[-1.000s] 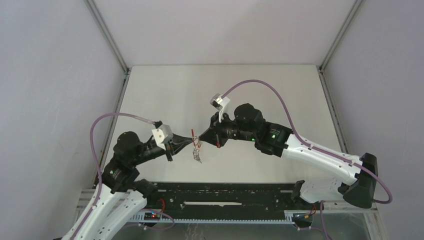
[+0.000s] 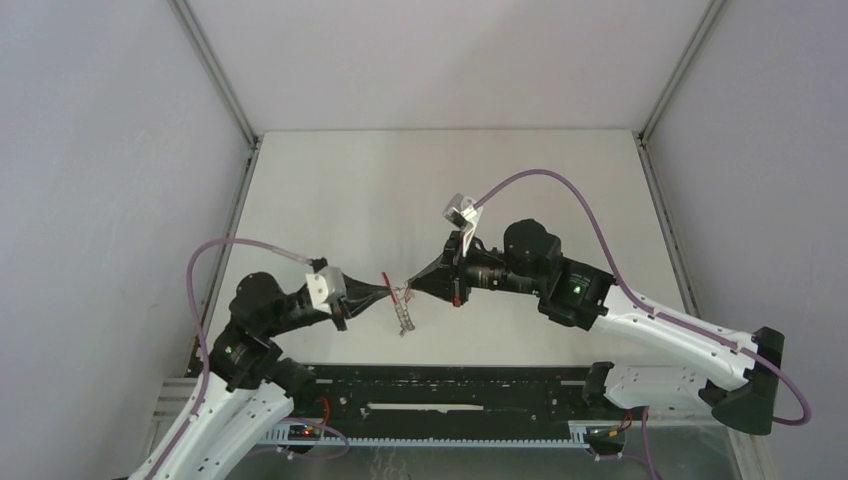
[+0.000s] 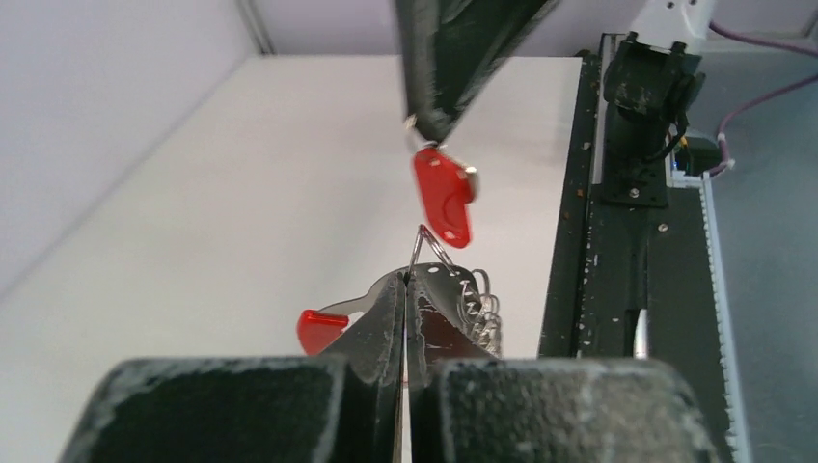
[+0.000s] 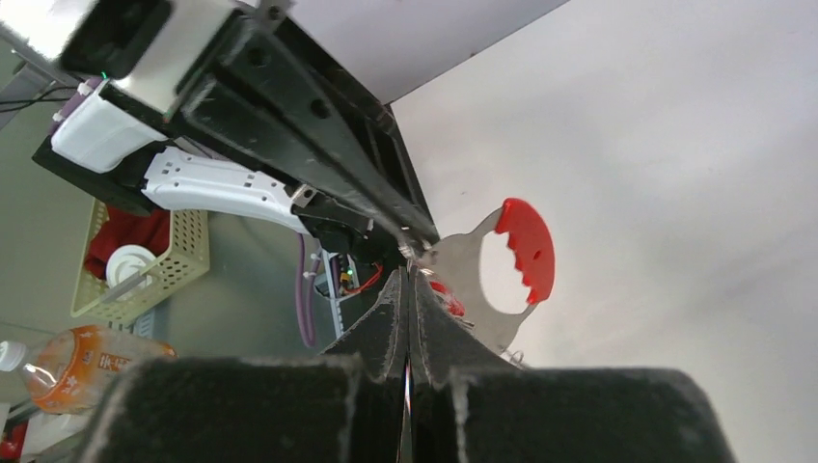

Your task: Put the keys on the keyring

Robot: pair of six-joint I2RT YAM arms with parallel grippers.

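A thin wire keyring (image 3: 422, 243) rises from the tips of my left gripper, which is shut on it. From the ring hang a flat metal piece with red parts (image 4: 463, 275) and a small coiled chain (image 2: 404, 318). Just above the ring, a small red tag (image 3: 446, 198) hangs at the tips of my right gripper (image 2: 409, 285), shut on the tag's own thin wire ring. The tag's lower end is close to the ring; whether they touch or are linked I cannot tell. In the right wrist view the left gripper's fingers (image 4: 400, 217) partly cover the ring.
Both grippers are in the air above the white table (image 2: 480, 170), which is otherwise clear. A dark rail (image 2: 440, 395) runs along its front edge. Off the table stand a basket (image 4: 188, 246) and a bottle (image 4: 82, 367).
Both grippers have shifted a little to the right and towards the front, the right arm more than the left. The hanging red pieces and chain have swung and turned.
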